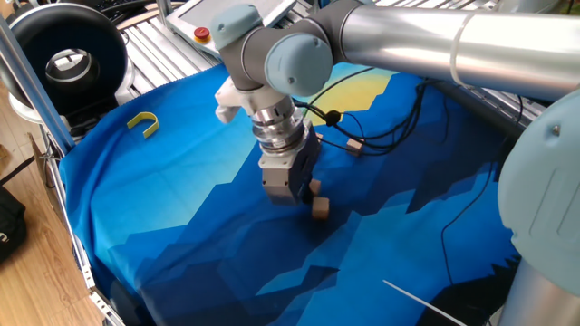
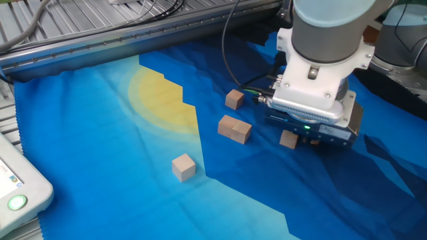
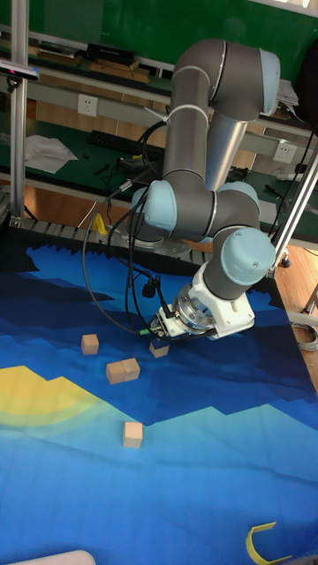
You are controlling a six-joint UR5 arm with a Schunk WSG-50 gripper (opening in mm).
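Note:
My gripper (image 1: pixel 304 192) points down low over the blue cloth (image 1: pixel 195 163), in the middle of exterior view 1. Its housing covers the fingers, so whether the gripper is open or shut cannot be made out. Right beside it are two small wooden blocks: a nearer block (image 1: pixel 321 209) and a second block (image 1: pixel 314 186) partly hidden by the gripper. From exterior view 2, one block (image 2: pixel 289 139) shows at the edge of the gripper's dark body, with another mostly covered under it. Whether either is held is not visible.
Two touching blocks (image 2: pixel 235 129), a single block (image 2: pixel 234 99) and a paler block (image 2: pixel 183 167) lie apart from the gripper. A yellow curved piece (image 1: pixel 143 123) rests on the cloth's far left. Cables loop beside the wrist. Cloth left of the gripper is largely clear.

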